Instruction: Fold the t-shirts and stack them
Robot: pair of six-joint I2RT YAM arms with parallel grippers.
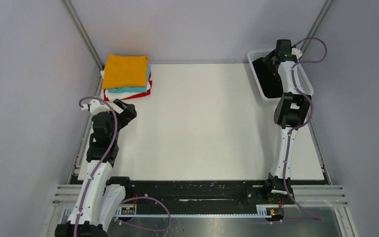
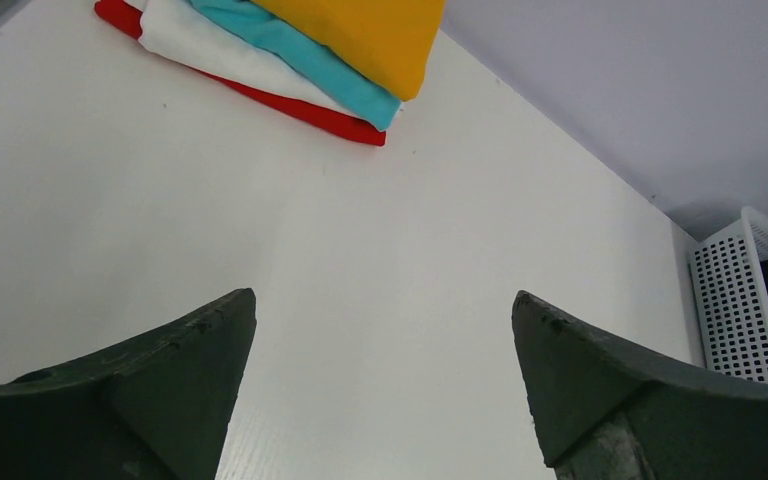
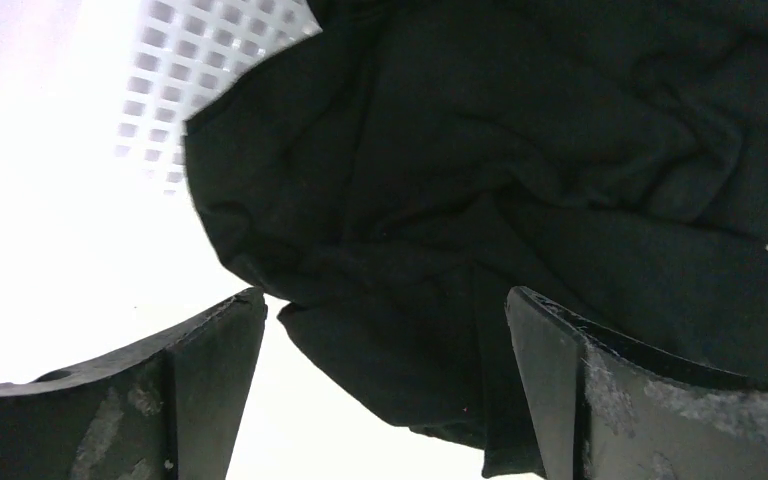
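A stack of folded shirts lies at the back left, with an orange shirt (image 1: 125, 71) on top and turquoise (image 1: 128, 90), white and red ones showing below. Just in front of the stack my left gripper (image 1: 131, 109) hangs open over the table, nothing between its fingers. A crumpled black shirt (image 1: 267, 81) lies in the white basket (image 1: 304, 81) at the back right. My right gripper is over the basket, its fingers apart. In the right wrist view the black shirt (image 3: 400, 250) spreads below and between the fingers, not gripped.
The white table (image 1: 197, 118) is bare across its middle. Walls stand close behind the stack and basket. The basket's perforated wall (image 3: 195, 75) shows beside the black shirt in the right wrist view.
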